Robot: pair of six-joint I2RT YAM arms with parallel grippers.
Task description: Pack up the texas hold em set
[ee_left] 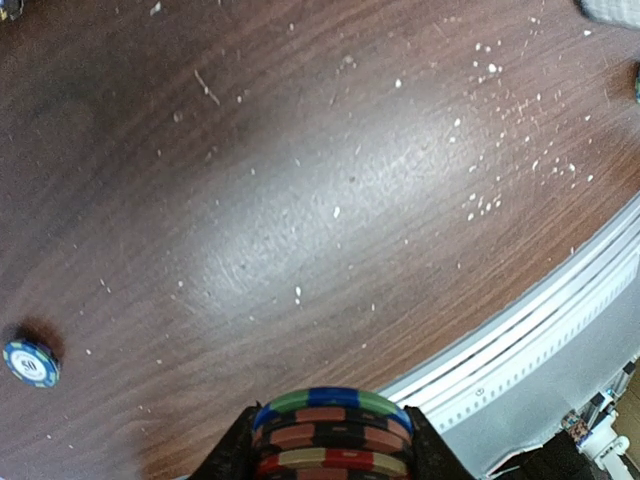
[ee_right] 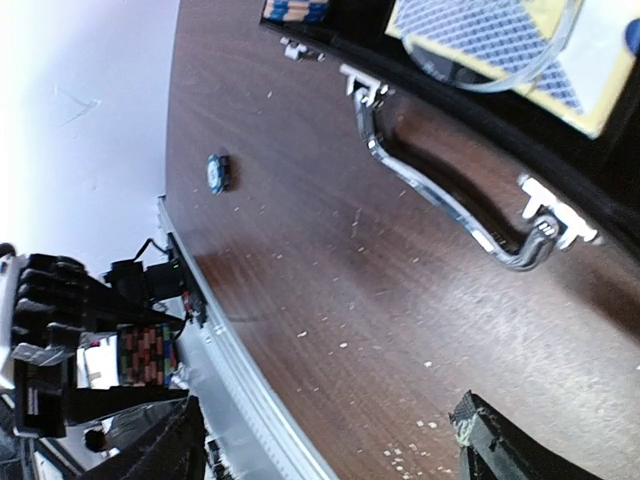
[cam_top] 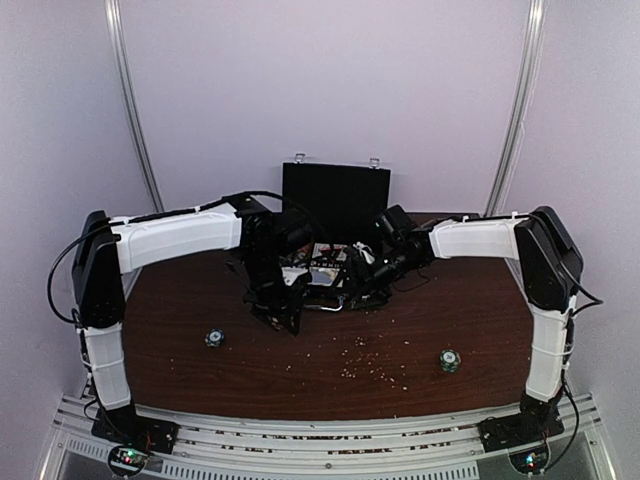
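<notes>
The black case (cam_top: 335, 200) stands with its lid up at the back of the table; both arms cover much of its lower half. In front of it, my left gripper (cam_top: 280, 322) is shut on a stack of poker chips (ee_left: 332, 435), blue, green, red and black. The right wrist view shows this stack (ee_right: 147, 355) too, clear of the table. My right gripper is open and empty, near the case's front by its silver handle (ee_right: 440, 195). Playing cards (ee_right: 500, 45) lie inside the case.
A chip stack (cam_top: 214, 338) stands on the table at left. Another stack (cam_top: 450, 360) is at right. Small pale crumbs (cam_top: 365, 360) dot the middle of the table. The front table is otherwise clear.
</notes>
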